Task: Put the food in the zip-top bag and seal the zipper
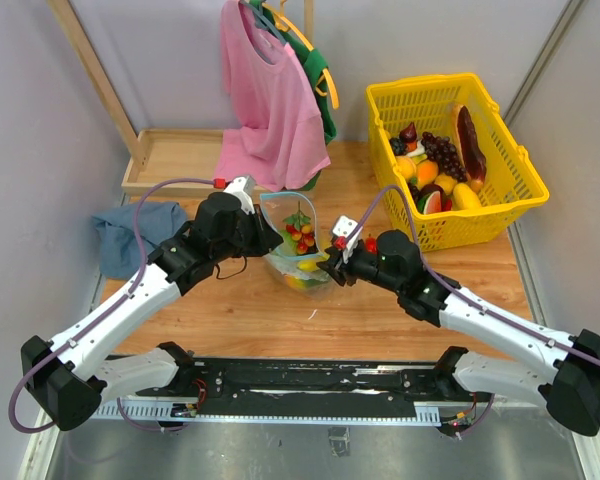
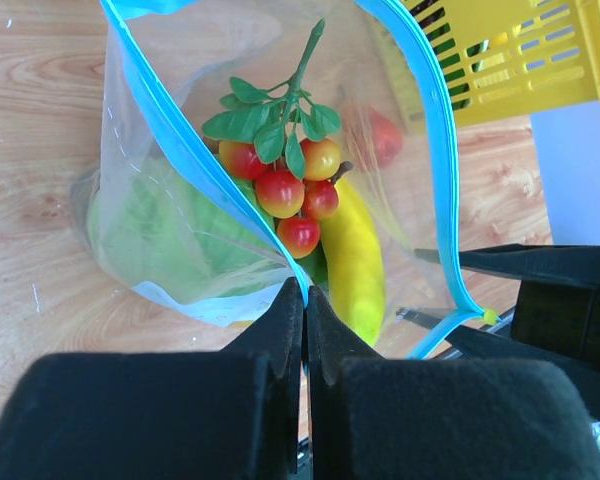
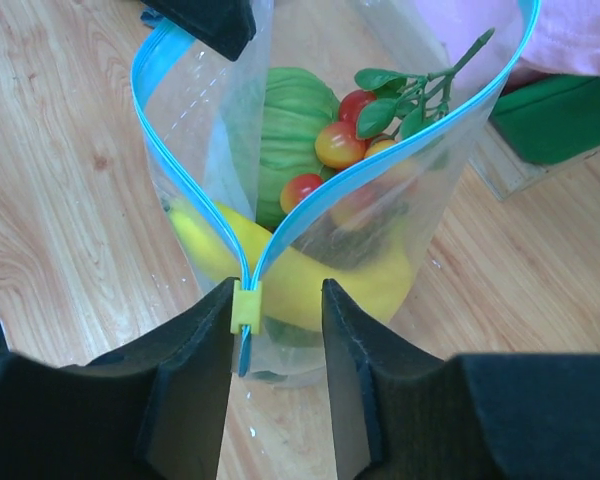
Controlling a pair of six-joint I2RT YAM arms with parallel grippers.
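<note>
The clear zip bag (image 1: 310,282) stands with its blue-edged mouth spread wide. Inside, the left wrist view shows a bunch of red-yellow cherry tomatoes (image 2: 282,194) with leaves, a yellow banana-like piece (image 2: 352,262) and a green vegetable (image 2: 175,240). My left gripper is shut on the bag's blue rim. At the opposite corner of the mouth, my right gripper is open. The yellow-green zip slider (image 3: 246,308) sits between its fingers, close against the left one, with a gap to the other.
A red item (image 1: 370,244) on the table is mostly hidden by the right arm. The yellow basket (image 1: 450,235) of food stands at the back right. A blue cloth (image 1: 130,240) lies left; pink clothing (image 1: 270,100) hangs behind. The front of the table is clear.
</note>
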